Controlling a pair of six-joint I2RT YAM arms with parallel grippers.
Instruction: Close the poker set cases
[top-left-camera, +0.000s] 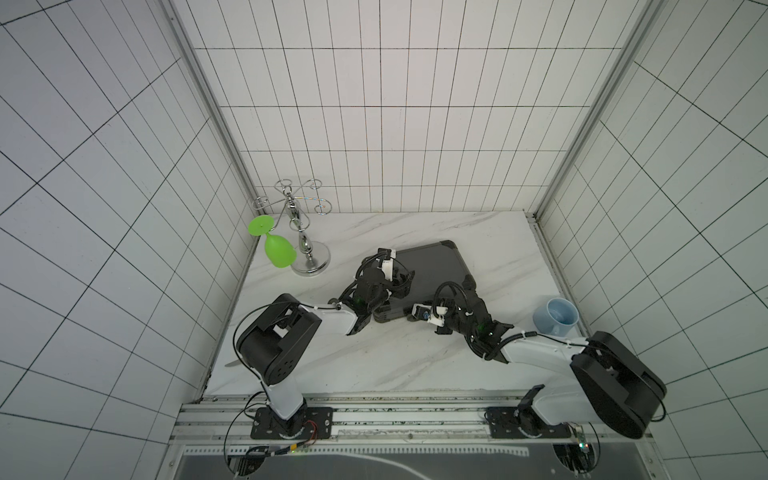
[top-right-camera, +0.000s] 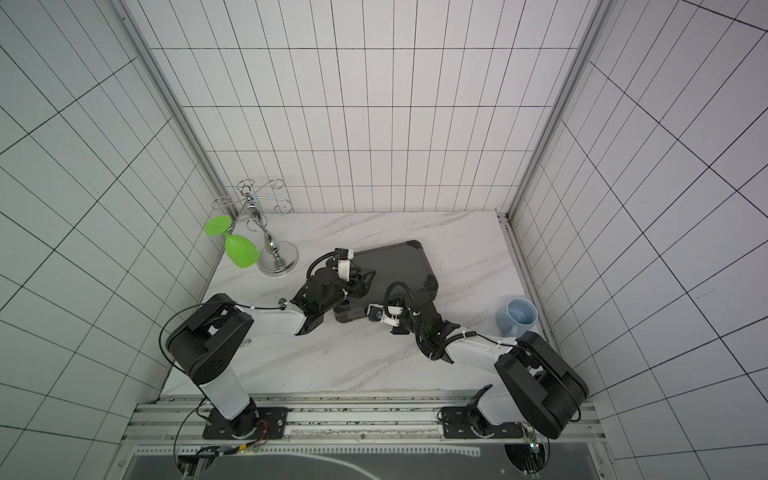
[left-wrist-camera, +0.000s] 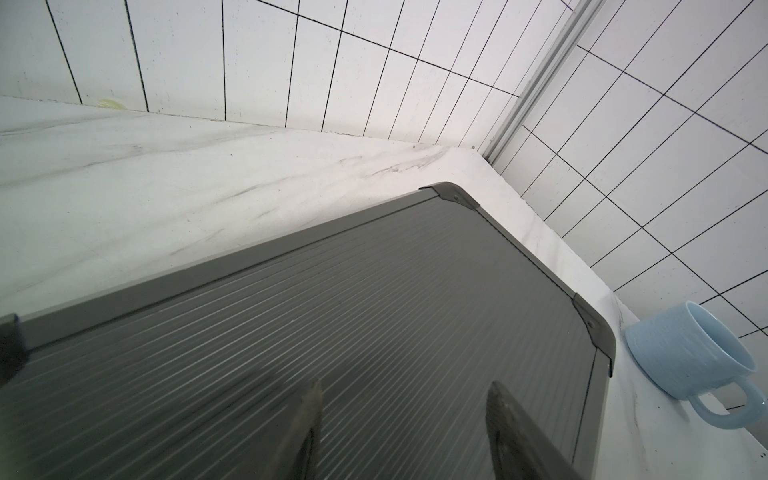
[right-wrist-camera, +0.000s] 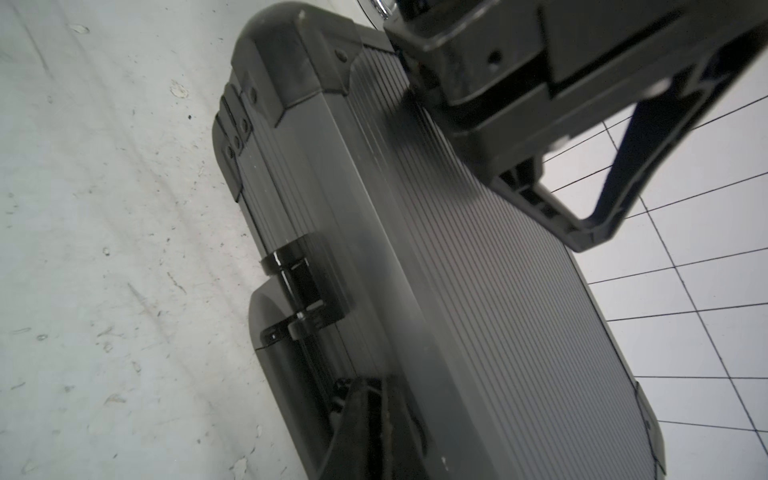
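Note:
A dark grey ribbed case (top-left-camera: 432, 268) lies flat on the marble table with its lid down. In the left wrist view the lid (left-wrist-camera: 384, 304) fills the lower half, and my left gripper stands open above it, nothing between its fingers. The case's front side shows in the right wrist view, with a black latch (right-wrist-camera: 302, 292) and the carrying handle (right-wrist-camera: 292, 392). My right gripper is shut, its fingertips close to that front side beside the handle; whether they touch it I cannot tell. Part of the left gripper's body hangs over the lid there.
A chrome stand (top-left-camera: 310, 257) with a green goblet (top-left-camera: 278, 248) is at the back left. To the right a light blue mug (top-left-camera: 556, 316) stands near the wall. Free table lies in front of the case and behind it.

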